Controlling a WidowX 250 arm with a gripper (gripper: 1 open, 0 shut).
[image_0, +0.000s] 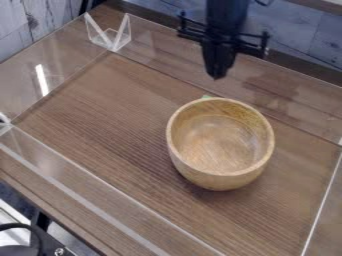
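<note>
The gripper (219, 52) hangs at the top centre of the camera view, dark and somewhat blurred, above the back part of the wooden table. Whether its fingers are open or shut is hard to make out. A beige oval bowl (219, 142) sits on the table below it, toward the viewer and right of centre, with nothing visible inside.
A clear V-shaped plastic piece (110, 33) stands at the back left. The left half of the wooden table (94, 120) is clear. Black cables lie at the bottom left, off the table's edge.
</note>
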